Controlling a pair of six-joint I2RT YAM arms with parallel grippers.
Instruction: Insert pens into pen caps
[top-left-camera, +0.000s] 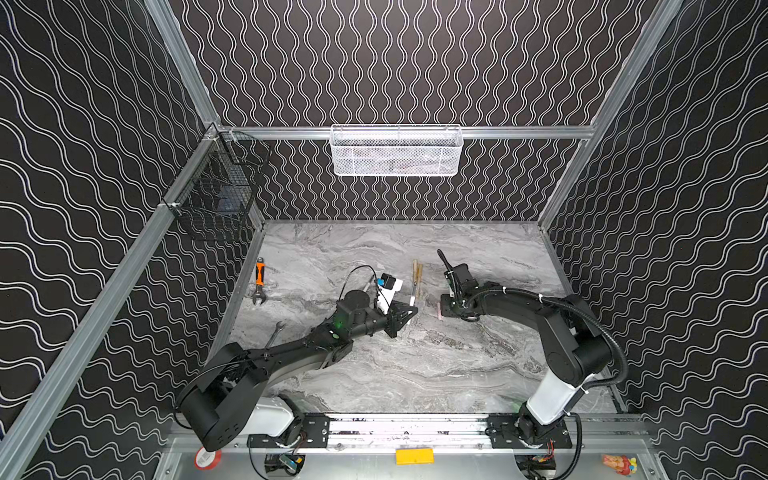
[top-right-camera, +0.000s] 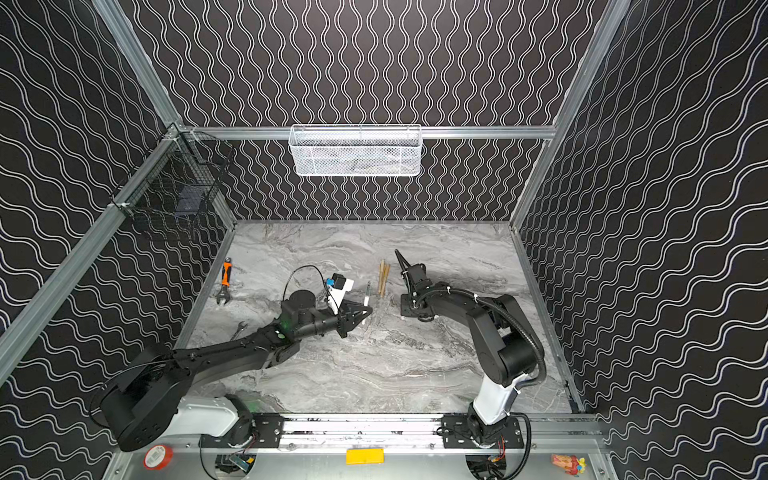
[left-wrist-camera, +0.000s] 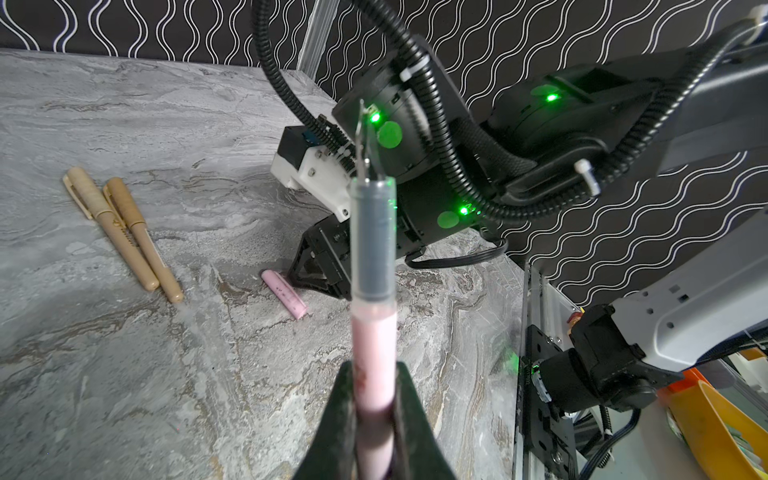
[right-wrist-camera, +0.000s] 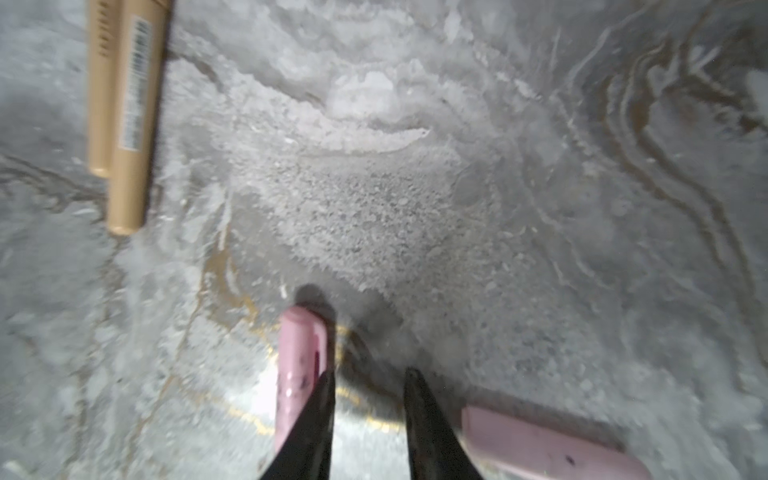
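An uncapped pen with a pink barrel, grey grip section and bare tip stands nib-up in the left wrist view. My left gripper is shut on its barrel, over the middle of the table. A pink cap lies on the marble surface, close beside my right gripper. In the right wrist view that gripper is open, and the pink cap is partly behind its left finger. A second pink piece shows at the lower right there; I cannot tell what it is.
Two tan pens lie side by side behind the grippers. An orange-handled wrench and a smaller metal tool lie on the left. A white mesh basket hangs at the back. The table's front is clear.
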